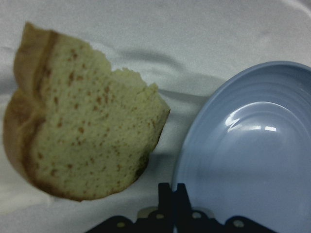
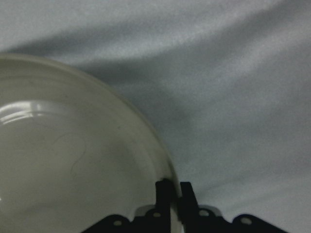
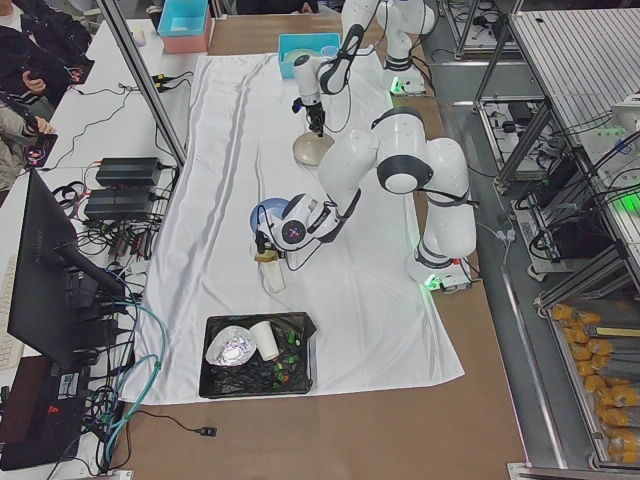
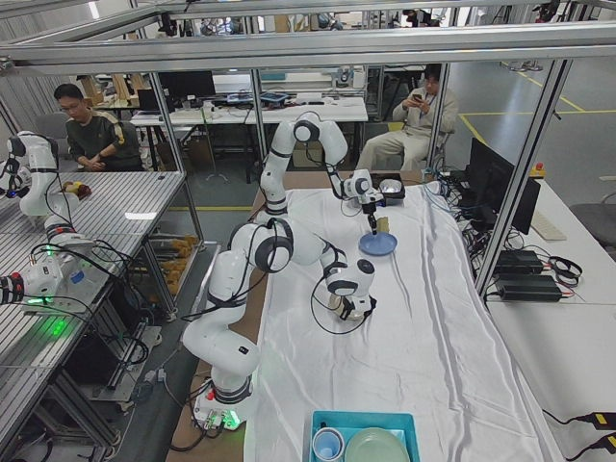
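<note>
A bread slice [image 1: 87, 121] lies on the white cloth beside a blue plate [image 1: 252, 160]. My left gripper hangs at the plate's near rim, its fingertips together; nothing shows clearly between them. My right gripper has its fingertips close together at the rim of a beige plate [image 2: 68, 160], which seems to lie between or under them; whether it is gripped I cannot tell. The same plate shows in the camera left view [image 3: 308, 148], under the far arm.
A black tray [image 3: 258, 375] with a foil dish and white cylinder sits at one cloth end; a teal bin [image 4: 364, 422] with a cup and green plate at the other. Bare cloth surrounds the beige plate; the blue plate has bread beside it.
</note>
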